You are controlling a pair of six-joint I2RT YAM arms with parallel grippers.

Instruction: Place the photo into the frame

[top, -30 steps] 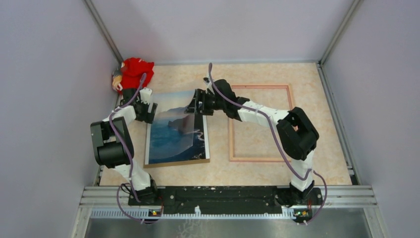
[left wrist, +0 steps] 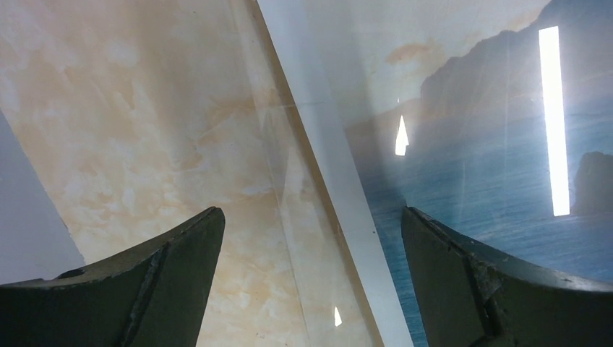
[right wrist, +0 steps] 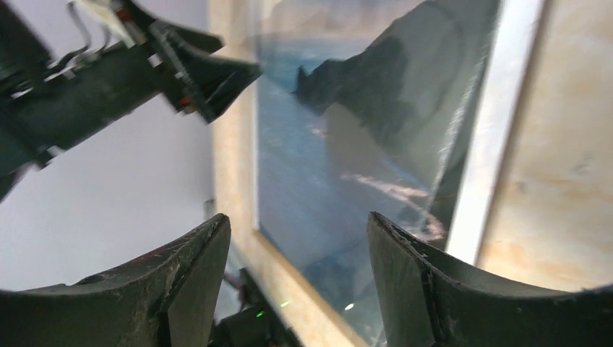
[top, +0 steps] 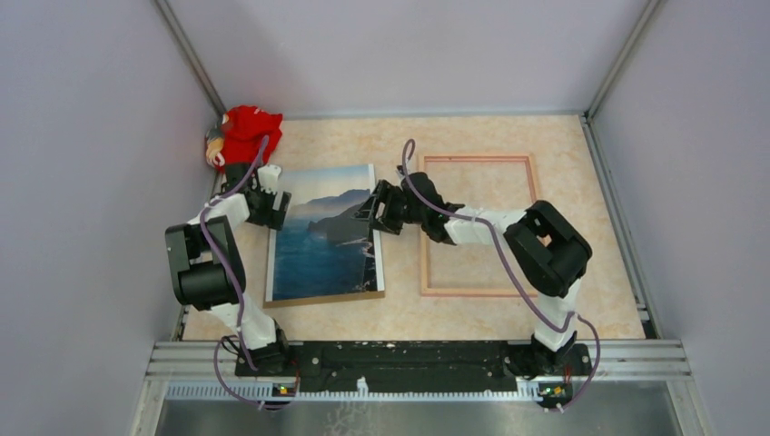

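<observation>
The photo (top: 318, 263), a blue seascape, lies on a backing board at the left, with a clear glossy sheet over it that shows in both wrist views. My left gripper (top: 278, 207) stands open over the photo's left edge, the white border (left wrist: 347, 210) between its fingers with nothing held. My right gripper (top: 372, 207) hangs over the photo's right edge, fingers apart, with the white border (right wrist: 484, 159) beyond them in its blurred wrist view. The empty wooden frame (top: 477, 292) lies to the right, partly under my right arm.
A red cloth bundle (top: 250, 132) sits in the back left corner. The table (top: 363, 141) is otherwise clear along the back and at the right edge. Walls close in the workspace on the sides.
My right gripper has moved down the view and to the right along the photo's right side over the last second. The left gripper has shifted very slightly down the view.
</observation>
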